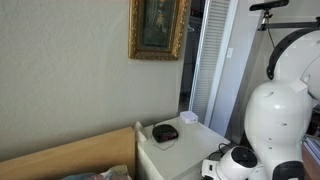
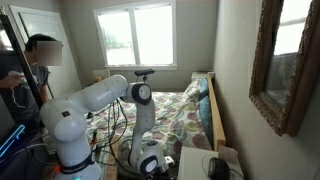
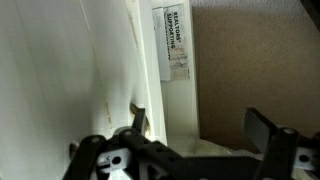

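In the wrist view my gripper is open, its dark fingers spread wide with nothing held between them. A white furniture panel (image 3: pixel 75 60) fills the left side, with a small brass-coloured fitting (image 3: pixel 147 128) close to the left finger. Beside it, a printed paper (image 3: pixel 172 43) shows in a narrow space that looks like a partly open drawer. The white nightstand (image 1: pixel 165 158) stands by the wall in exterior view 1, with the arm (image 1: pixel 235 163) low at its right. My fingertips are hidden in that view.
On the nightstand are a black device (image 1: pixel 165 132) and a small white box (image 1: pixel 188 118). A bed (image 2: pixel 178 105) stands beside the nightstand. A gold-framed picture (image 1: pixel 158 28) hangs above. Brown, carpet-like floor (image 3: pixel 235 60) shows at the right of the wrist view.
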